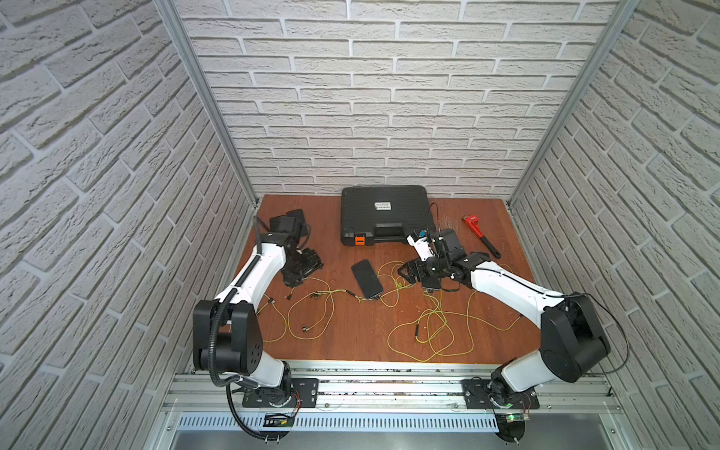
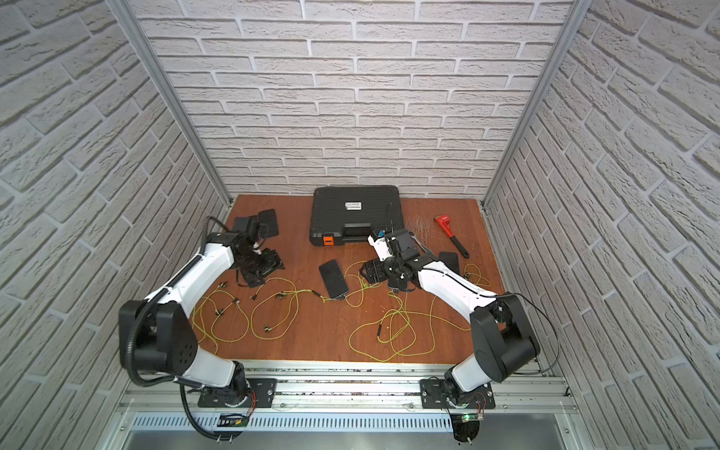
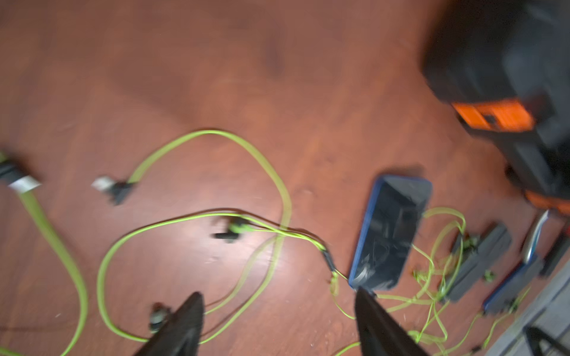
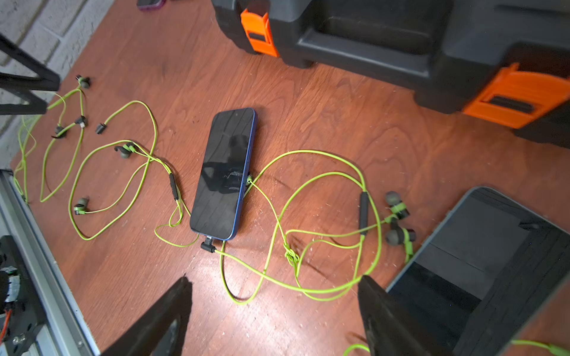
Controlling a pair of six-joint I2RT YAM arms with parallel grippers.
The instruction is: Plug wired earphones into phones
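Note:
My left gripper (image 1: 303, 266) hangs above the left table, part open with nothing visible between its blurred fingers. My right gripper (image 1: 416, 271) stands open over the centre right, beside a phone. The central phone (image 4: 221, 172) lies flat, with a black plug (image 4: 207, 245) on a yellow-green cable at its lower end. Yellow-green earphone cables (image 3: 279, 195) lie loose and looped around it and across the left table. A larger dark phone (image 4: 451, 255) lies at the right of the right wrist view, near earbuds (image 4: 396, 204).
A black case (image 1: 382, 213) with orange latches sits at the back centre. A red pipe wrench (image 1: 481, 235) lies back right. More dark phones (image 2: 267, 222) lie back left. Brick-patterned walls enclose the table. Bare wood shows at the front centre.

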